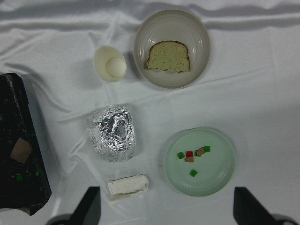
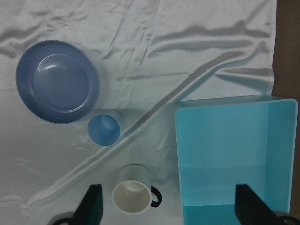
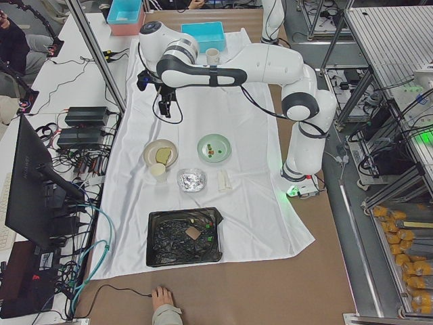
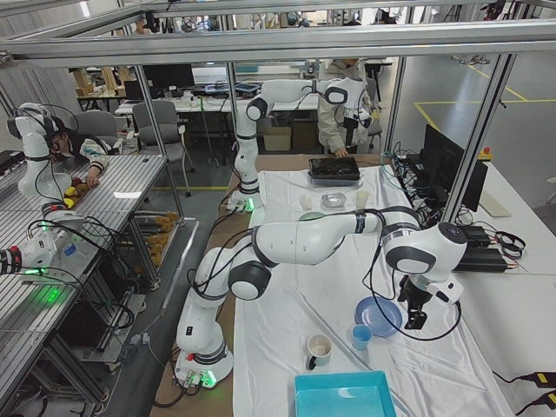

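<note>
My left gripper hangs open above a green plate (image 1: 187, 178) with small coloured pieces, a foil-covered dish (image 1: 111, 133), a white wrapped item (image 1: 128, 185), a cream cup (image 1: 110, 64) and a beige plate (image 1: 140, 47) holding a bread slice (image 1: 168, 57). My right gripper is open, high over a blue plate (image 2: 56, 82), blue cup (image 2: 103, 129), white mug (image 2: 132, 196) with dark handle and turquoise bin (image 2: 222, 154). Neither gripper holds anything.
A black tray (image 3: 183, 250) stands at one end of the white cloth. A monitor and cables line one side. A person's hand (image 3: 162, 298) rests beside the black tray. The cloth's middle is largely clear.
</note>
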